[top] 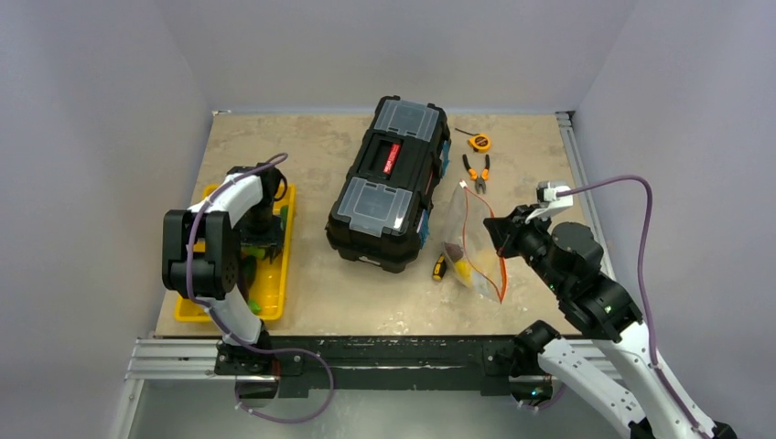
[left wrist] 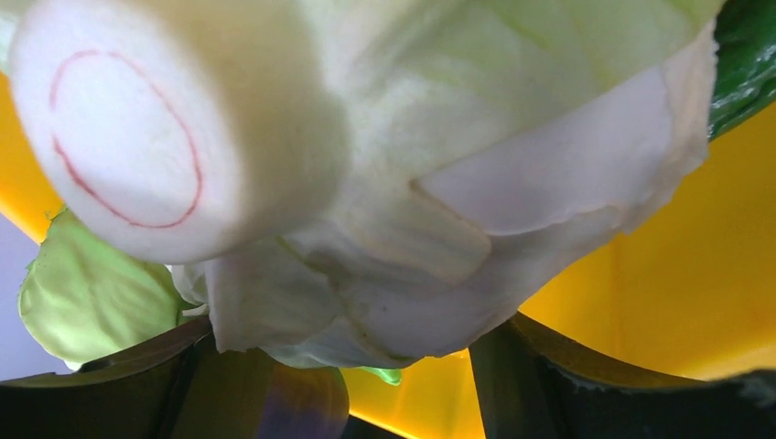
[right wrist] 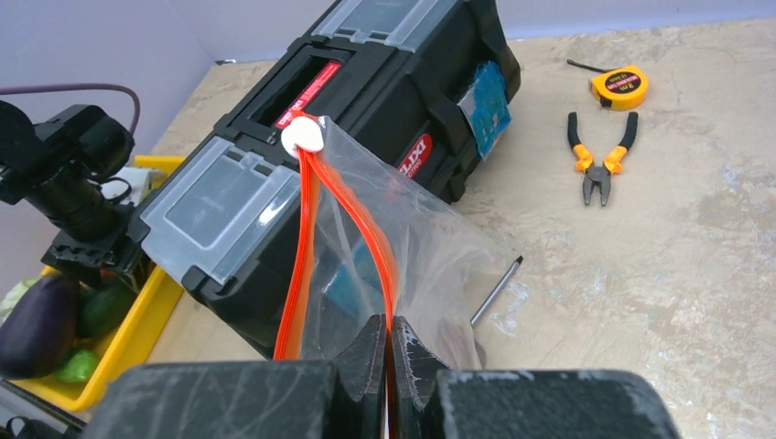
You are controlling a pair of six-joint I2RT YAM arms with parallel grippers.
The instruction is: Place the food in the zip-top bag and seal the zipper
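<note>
The clear zip top bag (top: 468,240) stands on the table right of the toolbox, an orange zipper along its mouth and something yellow (top: 463,273) low inside. My right gripper is shut on one orange-edged side of the bag (right wrist: 412,215), at the mouth. Down in the yellow basket (top: 289,261), my left gripper has its fingers (left wrist: 549,380) partly open. A pale cabbage (left wrist: 412,274) with a white round stem end fills the space between and beyond the fingertips; whether both press on it I cannot tell. An eggplant (right wrist: 38,325) lies in the basket.
A black toolbox (top: 389,178) fills the table's middle, between basket and bag. Pliers (top: 478,172) and a tape measure (top: 479,143) lie behind the bag. A screwdriver (top: 439,267) touches or lies partly under the bag's left side. Bare table shows in front of the toolbox.
</note>
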